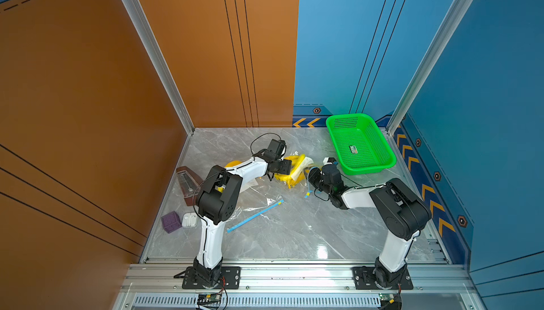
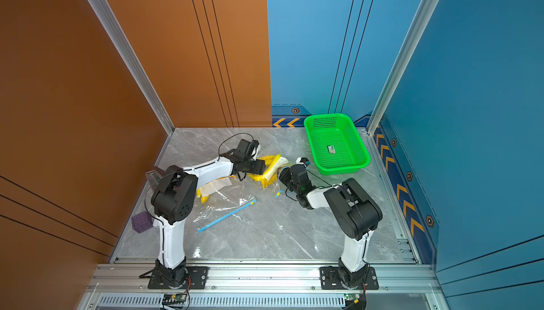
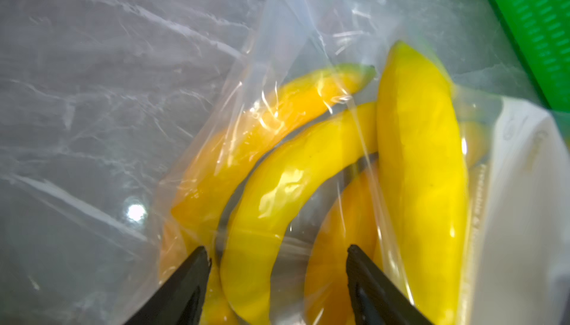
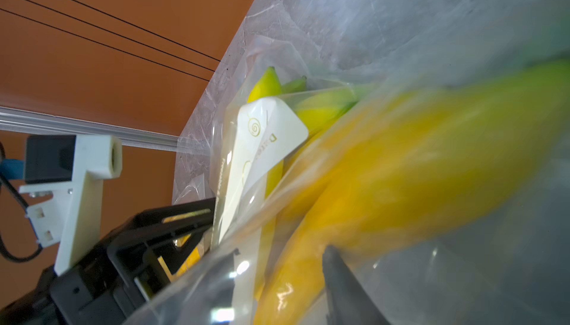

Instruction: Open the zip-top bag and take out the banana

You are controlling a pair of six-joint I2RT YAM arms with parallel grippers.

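A clear zip top bag [image 1: 297, 169] lies mid-table with several yellow bananas [image 3: 267, 206] inside and a white label [image 4: 255, 135]. Above its left part is my left gripper, its fingers apart over the film, with bananas visible beyond the gap. My right gripper is at the bag's right end, fingers apart; one finger [image 4: 338, 283] stands beside a large blurred banana [image 4: 415, 164]. Film spreads over the other fingertip. Part of the bag's blue zip edge [image 1: 308, 192] shows below the right gripper; the rest is hidden.
A second bag with a blue zip strip [image 1: 255, 215] lies under the left arm. The green basket [image 1: 391, 158] stands at the back right. A brown box [image 1: 182, 185], a purple block [image 1: 171, 222] and a white item [image 1: 189, 220] line the left. The front middle is bare.
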